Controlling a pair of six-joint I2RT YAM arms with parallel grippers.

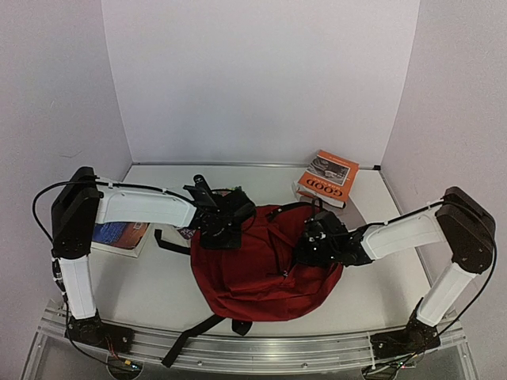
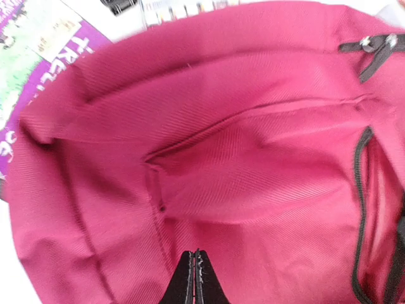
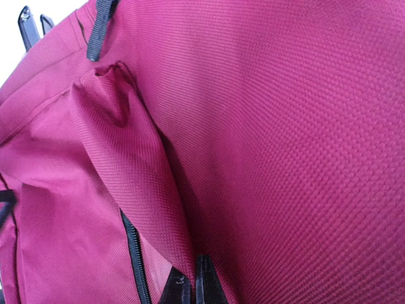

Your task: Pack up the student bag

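Note:
The red student bag point(image 1: 253, 277) lies in the middle of the table with its dark zip facing up. Over its left part my left gripper points down, fingers together and no cloth showing between them. On the right side, my right gripper is shut on a raised fold of the bag's cloth point(image 3: 136, 158), beside the zip opening point(image 3: 134, 253). An orange book point(image 1: 329, 178) rests on another book behind the bag. Further books point(image 1: 119, 237) lie at the left, partly under the left arm. A purple booklet point(image 2: 35, 76) shows beside the bag.
Colored markers point(image 2: 190, 7) lie behind the bag, mostly covered by the left arm in the top view. A black strap point(image 1: 188, 336) hangs over the front rail. Bare table point(image 1: 380, 277) shows at the right, beneath the right arm.

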